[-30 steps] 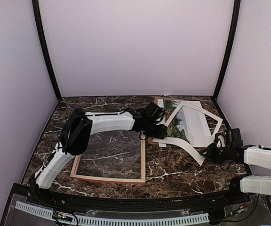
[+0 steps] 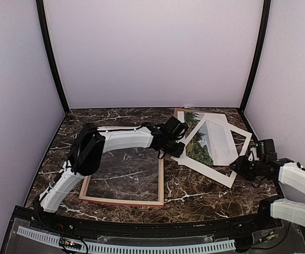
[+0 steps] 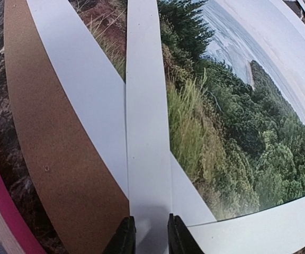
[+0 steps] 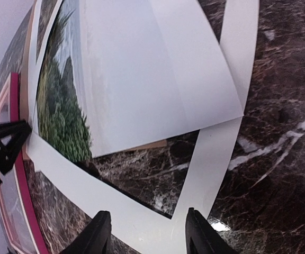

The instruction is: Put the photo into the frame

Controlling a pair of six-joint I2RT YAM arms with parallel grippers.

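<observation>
A white mat border (image 2: 208,172) lies turned askew over the landscape photo (image 2: 199,148), which rests on a brown backing board (image 3: 52,143). My left gripper (image 2: 178,153) is shut on the mat's left corner; in the left wrist view the white strip runs between its fingers. Over the mat's near right side stands my right gripper, part open, its fingers apart above the corner. Whether the strip lies within its fingers is hard to tell. The wooden picture frame (image 2: 161,185) lies empty on the left, partly covered by my left arm.
Pale sky and a white margin fill much of the photo's right part, which overlaps the mat's right strip. Bare dark marble table (image 2: 195,203) shows in front of the mat. Walls close in at the back and both sides.
The mat's near strip was bowed up a second ago and now lies flatter. My right gripper has shifted slightly away from the front edge and opened over the mat. The left arm barely moved.
</observation>
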